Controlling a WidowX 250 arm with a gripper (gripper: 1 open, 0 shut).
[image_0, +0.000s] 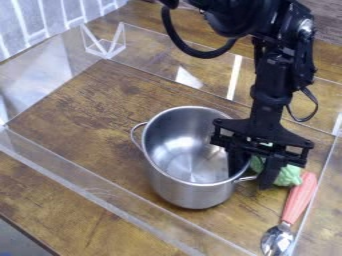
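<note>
A steel pot (179, 158) with two side handles stands on the wooden board. My black gripper (251, 166) is lowered over its right rim, near the right handle, and is shut; what lies between the fingertips is the pot's rim. A pale green vegetable-like object (279, 173) lies just right of the pot, partly behind the gripper. A spoon with a pink handle (297, 202) lies at the lower right.
Low clear plastic walls (74, 172) border the board. The left half of the board (87, 115) is bare. A pale fence-like surface is at the top left.
</note>
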